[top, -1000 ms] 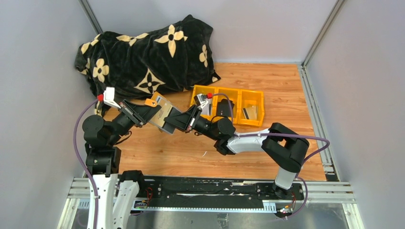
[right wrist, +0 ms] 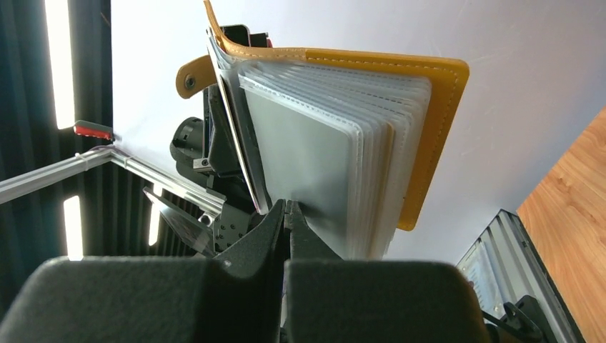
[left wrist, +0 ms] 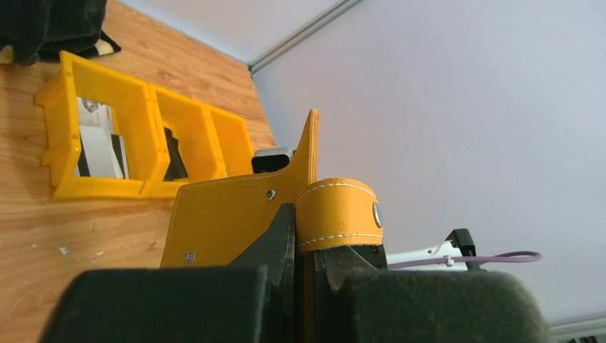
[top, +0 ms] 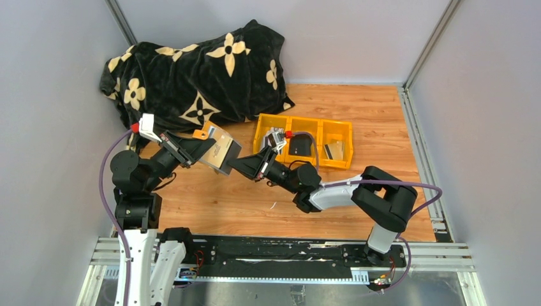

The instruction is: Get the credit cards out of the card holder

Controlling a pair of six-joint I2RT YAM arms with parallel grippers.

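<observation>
A yellow leather card holder (top: 221,148) is held up by my left gripper (top: 207,143), which is shut on it; in the left wrist view its cover (left wrist: 229,214) and snap strap (left wrist: 336,211) fill the fingers. The right wrist view shows the holder lying open along its clear sleeves (right wrist: 329,128), with pale and grey contents. My right gripper is at the sleeves' lower left edge, fingertips close together; whether anything is between them I cannot tell.
A yellow three-compartment bin (top: 348,131) holding cards and dark flat items stands behind the right arm. A black patterned blanket (top: 191,76) lies at the back left. The front wooden floor is clear.
My right gripper and arm have moved slightly right and down, away from the middle of the holder. The left gripper is nearly still.
</observation>
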